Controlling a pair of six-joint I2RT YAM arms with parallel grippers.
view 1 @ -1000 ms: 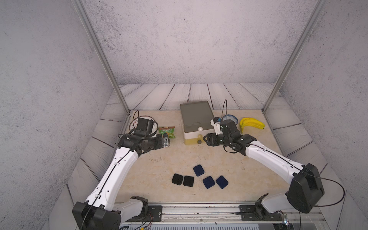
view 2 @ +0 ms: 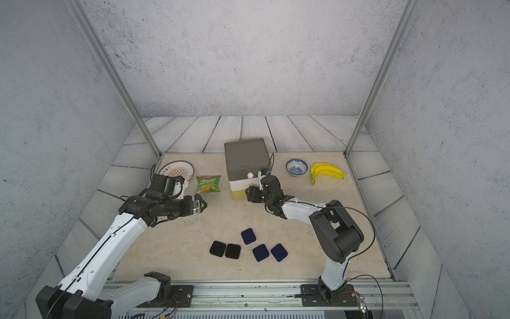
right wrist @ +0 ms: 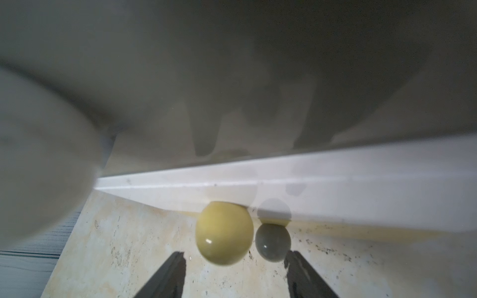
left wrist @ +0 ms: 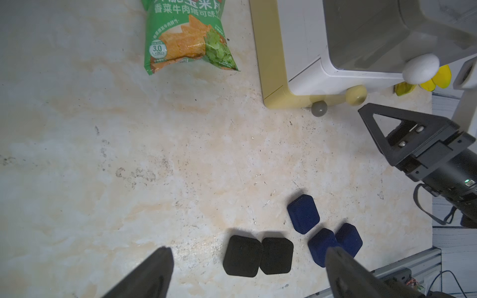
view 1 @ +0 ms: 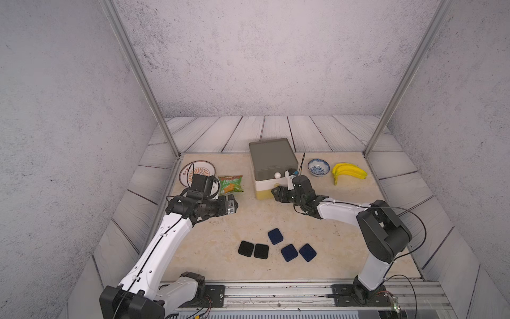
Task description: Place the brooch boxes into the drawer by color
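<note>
Two black boxes [view 1: 253, 250] lie side by side on the table, with several dark blue boxes [view 1: 289, 252] to their right. Behind them stands a drawer unit [view 1: 273, 156] with a grey top, a white drawer and a yellow drawer [left wrist: 278, 99] under it, all looking closed. My right gripper faces its front, fingers apart; the yellow knob [right wrist: 224, 233] and grey knob [right wrist: 273, 242] show beyond the gap, neither gripped. A large white knob [right wrist: 44, 159] looms at the left of the right wrist view. Left of the unit, my left gripper hovers open and empty.
A green snack bag [view 1: 230, 184] and a plate [view 1: 194, 169] lie left of the unit. On its right are a patterned bowl [view 1: 318, 167] and bananas [view 1: 348, 171]. The table between the unit and the boxes is clear.
My right gripper has moved left, to the front of the drawer unit, and now covers the lower knobs in the top left view. The left arm has shifted slightly down and toward the near side; the boxes have stayed put.
</note>
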